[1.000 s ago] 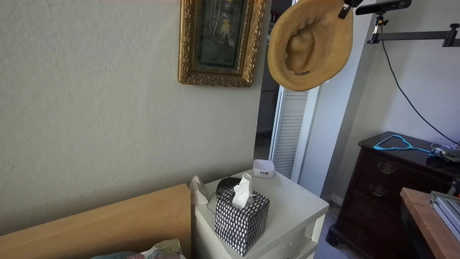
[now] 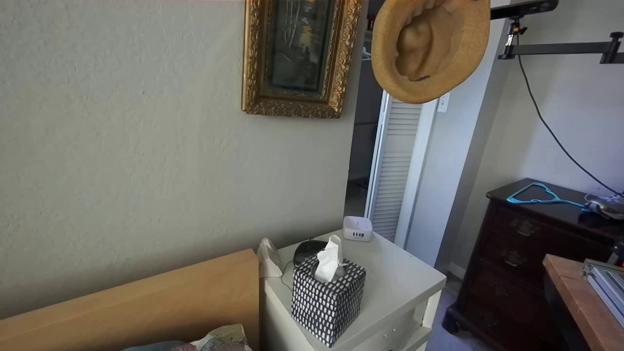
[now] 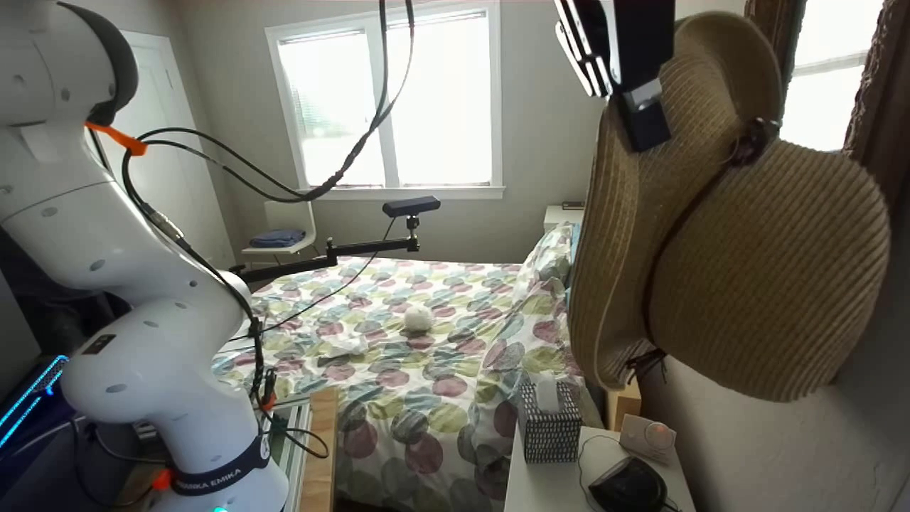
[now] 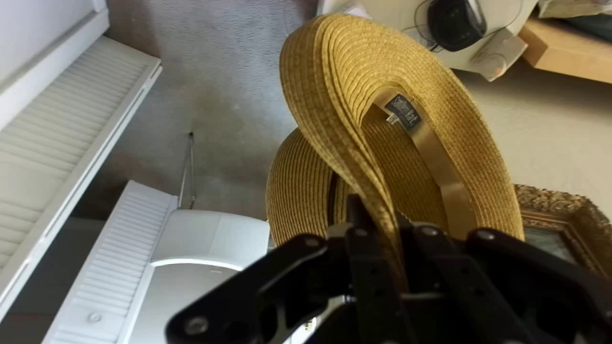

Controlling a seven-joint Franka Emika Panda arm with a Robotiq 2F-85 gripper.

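Note:
A tan straw hat hangs in the air near the wall, its hollow inside facing exterior view 1. My gripper is shut on its brim, as the wrist view shows, with the brim folded upward between the fingers. In exterior view 2 the hat hangs from the gripper's black fingers, with its dark band and rounded crown toward the right. A dark label shows inside the hat in the wrist view. Exterior view 1 does not show the gripper, which lies above its top edge.
A gold-framed picture hangs on the wall left of the hat. Below stands a white nightstand with a patterned tissue box and a white charger. A camera arm reaches in from the right.
The hat has risen and shifted slightly right in exterior view 1.

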